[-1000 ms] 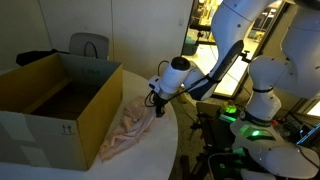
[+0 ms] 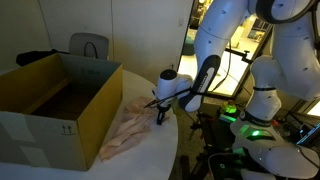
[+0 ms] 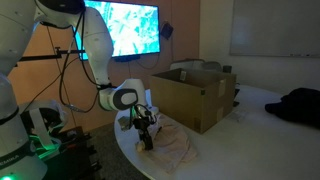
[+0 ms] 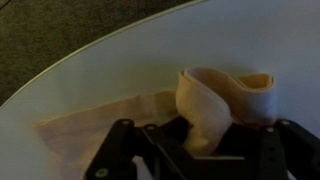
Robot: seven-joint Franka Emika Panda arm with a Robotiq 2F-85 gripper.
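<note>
A pinkish-beige cloth [image 2: 126, 134] lies spread and creased on the white table between the box and the arm. My gripper [image 2: 160, 116] is low over the table, at the cloth's edge nearest the arm. In the wrist view, a bunched fold of the cloth [image 4: 205, 105] stands up between the dark fingers of my gripper, which is shut on it. A flatter part of the cloth spreads to the left there. From the other side, the cloth [image 3: 178, 148] extends away from my gripper [image 3: 144, 143] toward the box.
A large open cardboard box [image 2: 62, 115] stands on the table beside the cloth. The rounded table edge [image 4: 100, 40] passes close to the gripper. Bare white table [image 3: 250, 150] lies in front of and beyond the box. A grey chair [image 2: 90, 45] stands behind.
My gripper has come down lower and slightly toward the near side of the table. The cloth's edge beside it has shifted a little; the box has not moved.
</note>
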